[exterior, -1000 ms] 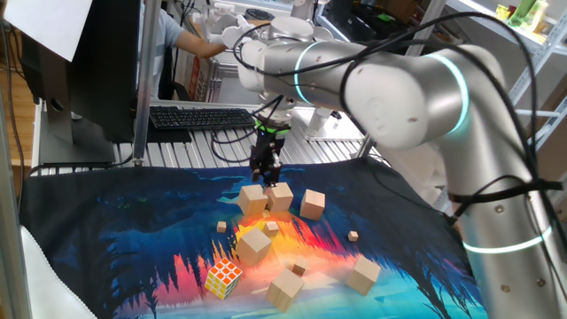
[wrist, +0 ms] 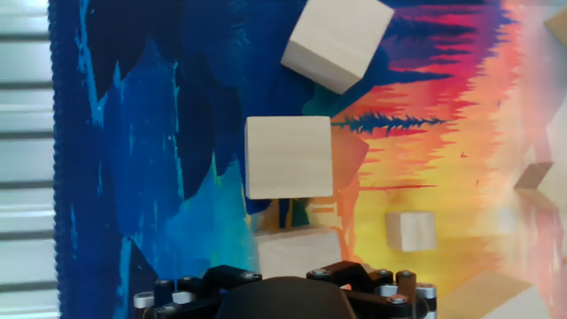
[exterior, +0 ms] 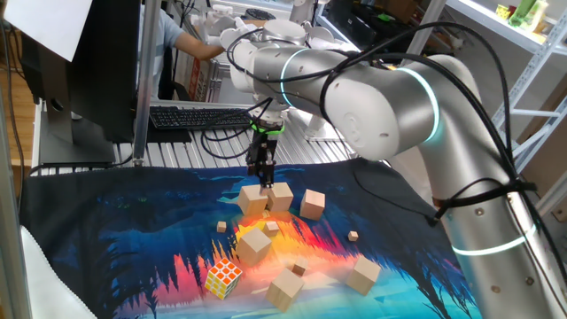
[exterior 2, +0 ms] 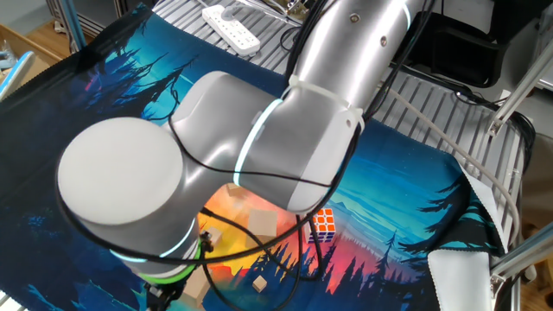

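Note:
My gripper shows at the bottom of the wrist view, its two dark fingers apart with a gap between them, so it looks open. Beyond that gap a pale wooden block [wrist: 299, 251] is partly covered by the gripper. A second block [wrist: 288, 157] lies just above it in that view, and a third, turned block [wrist: 337, 42] is farther up. In exterior view 1 the gripper [exterior: 266, 183] hangs at the back of the cloth, close behind two side-by-side blocks, the left block [exterior: 252, 200] and the right block [exterior: 281, 197]. Whether it touches either cannot be told.
A Rubik's cube [exterior: 223, 278] stands at the front left. More wooden blocks, such as the front block [exterior: 284, 288], and several small cubes lie scattered across the printed cloth [exterior: 115, 226]. Behind the cloth are a slatted metal table [exterior: 199, 152] and a keyboard [exterior: 199, 117].
The arm has shifted leftward in exterior view 1 over the last second, and the gripper has moved slightly with it. Blocks and Rubik's cube stay where they were.

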